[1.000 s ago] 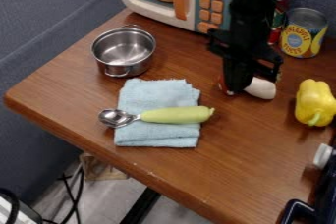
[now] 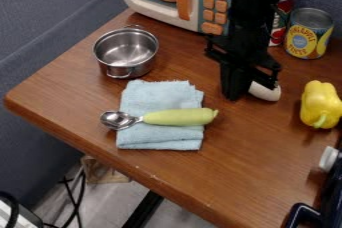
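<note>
My black gripper (image 2: 235, 84) is low over the table at centre right, at the left end of a small white cylindrical object (image 2: 265, 91) lying on the wood; whether it is open, shut or holding that object is hidden by its dark body. A green-handled scoop (image 2: 174, 116) lies on a folded light blue towel (image 2: 160, 144). A steel pot (image 2: 126, 52) stands at the upper left of the table (image 2: 80, 112), and a yellow pepper (image 2: 319, 104) sits at the right.
A toy microwave (image 2: 214, 2) and cans, including a yellow-labelled one (image 2: 309, 34), stand at the back. A black object (image 2: 310, 212) with a white knob is at the lower right. Bare wood lies between towel and pepper.
The gripper has shifted slightly over the last second, covering more of the white object now. The other objects look unmoved.
</note>
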